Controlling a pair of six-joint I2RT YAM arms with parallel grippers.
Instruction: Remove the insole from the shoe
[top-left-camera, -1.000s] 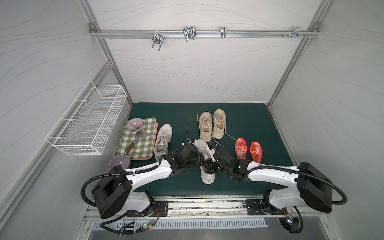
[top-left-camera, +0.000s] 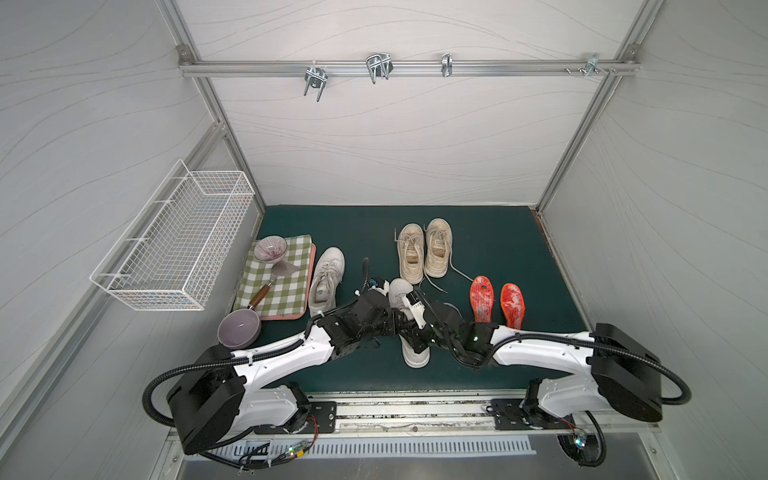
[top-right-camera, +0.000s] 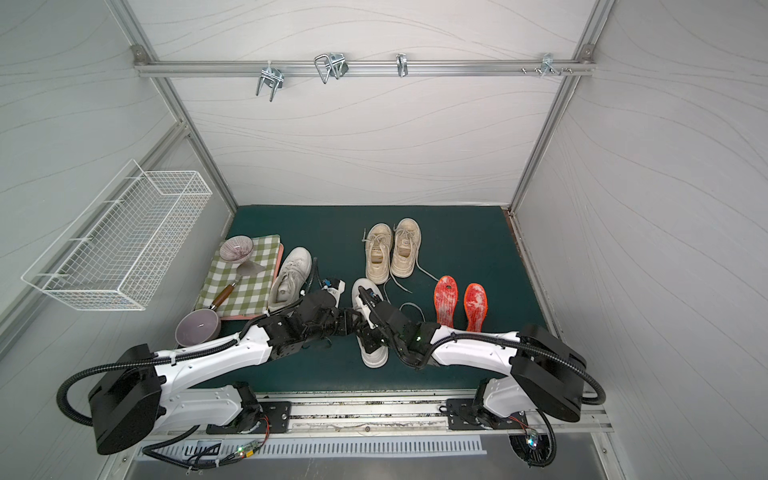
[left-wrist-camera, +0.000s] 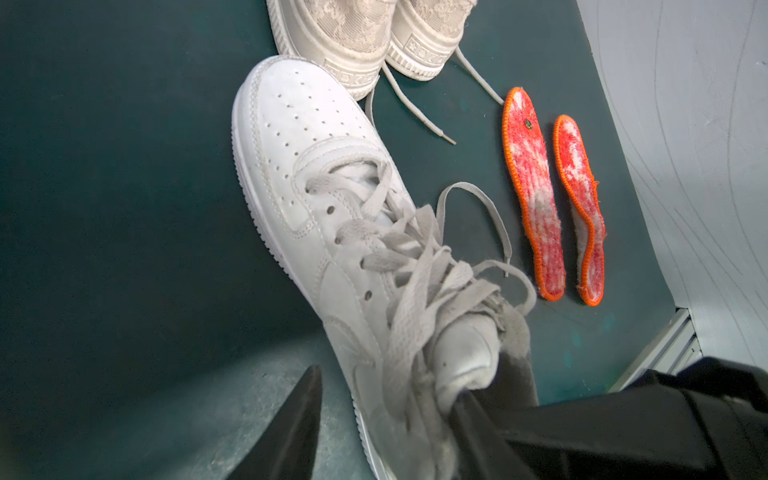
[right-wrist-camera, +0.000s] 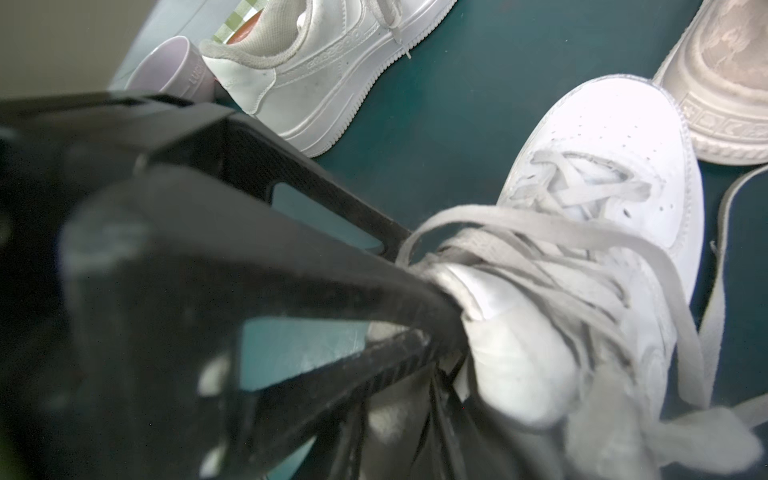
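Observation:
The white lace-up shoe (left-wrist-camera: 280, 120) lies on the green mat, toe pointing away, with both grippers at its ankle opening. In the left wrist view, my left gripper is part open, its fingers straddling the shoe's side and the laces, one outside and one at the tongue. My right gripper (top-left-camera: 417, 340) is in from the right at the opening. The right wrist view shows its black fingers (right-wrist-camera: 424, 304) beside the white tongue (right-wrist-camera: 520, 360); their tips and any gap are hard to make out. No insole inside this shoe can be made out.
Two red insoles (top-left-camera: 481, 300) (top-left-camera: 513, 305) lie right of the shoe. Beige shoes (top-left-camera: 410, 252) stand behind it. Another white shoe (top-left-camera: 326, 280), a checkered cloth (top-left-camera: 289, 293) and a purple pot (top-left-camera: 239, 329) are at left. Loose laces (left-wrist-camera: 480, 196) trail on the mat.
The left arm has shifted slightly left. The shoe stays in place.

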